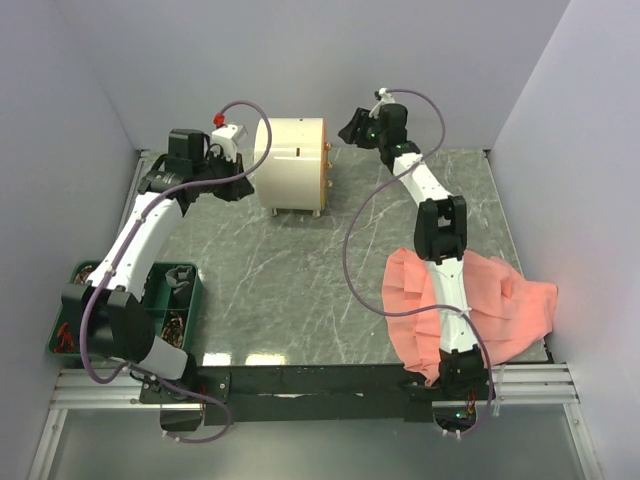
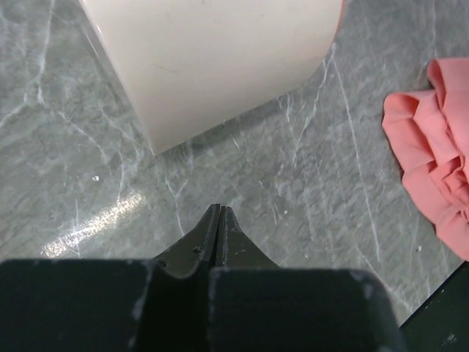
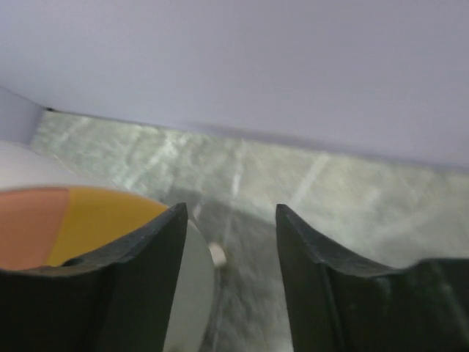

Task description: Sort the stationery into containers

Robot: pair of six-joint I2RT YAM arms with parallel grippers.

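A cream rounded drawer unit (image 1: 292,165) with an orange face (image 1: 325,168) stands on short feet at the back middle. Small knobs line that face, which is turned to the right. My left gripper (image 1: 249,191) is at the unit's left side; in the left wrist view its fingertips (image 2: 225,227) are shut together with nothing showing between them, and the unit's pale body (image 2: 220,59) lies ahead. On the other side, my right gripper is open and empty, just right of the unit's back corner. No stationery shows plainly outside the containers.
A green divided box (image 1: 198,315) holding cables and dark items sits at the front left, partly under my left arm. Crumpled pink cloth (image 1: 520,310) lies at the front right below my right arm. The grey marble middle is bare.
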